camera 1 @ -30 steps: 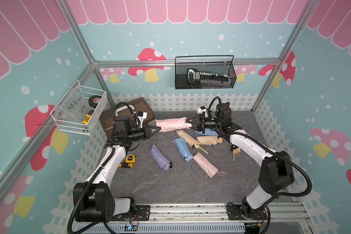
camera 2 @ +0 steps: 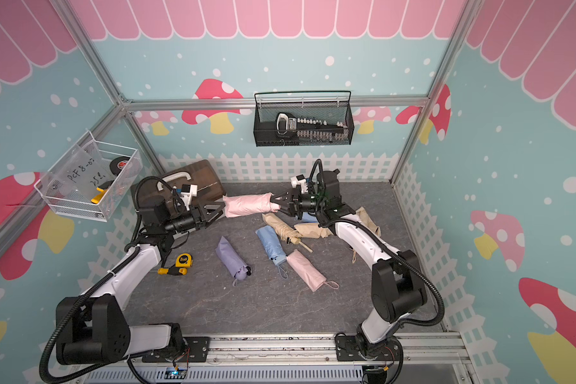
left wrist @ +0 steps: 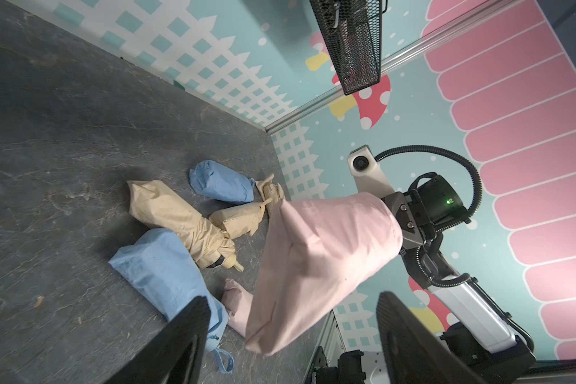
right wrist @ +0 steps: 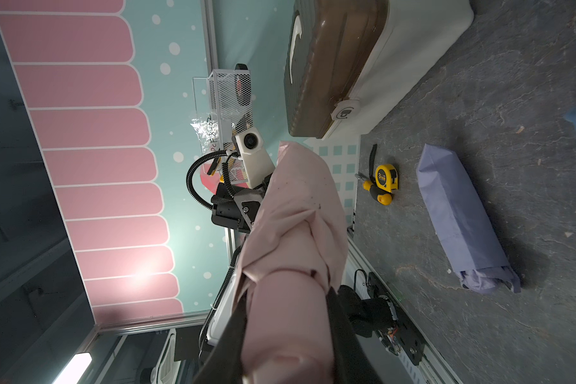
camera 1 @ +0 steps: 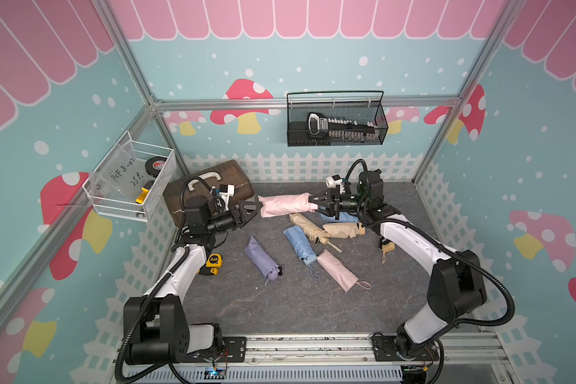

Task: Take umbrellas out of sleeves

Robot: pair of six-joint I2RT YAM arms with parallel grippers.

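A pink umbrella in its sleeve [camera 1: 284,204] is held level above the table. My right gripper [camera 1: 317,204] is shut on its handle end, and the smooth pink handle [right wrist: 288,320] shows between the fingers. Loose sleeve cloth [right wrist: 294,224] is bunched just past that handle. At the sleeve's other end, my left gripper [camera 1: 253,210] stands open, its fingers [left wrist: 188,339] spread around the line of the sleeve end [left wrist: 268,332]; contact cannot be told. Lying on the table are a purple umbrella [camera 1: 262,259], a blue one [camera 1: 299,244] and another pink one [camera 1: 338,268].
Beige umbrellas [camera 1: 309,228] and a second blue one [left wrist: 220,181] lie below and behind the right gripper. A brown-lidded toolbox [camera 1: 240,179] stands behind the left arm, with a yellow tape measure [camera 1: 214,260] nearby. The front of the table is clear.
My left gripper has drawn back left from the sleeve end, with its fingers spread wider. The right gripper and held umbrella shifted slightly right.
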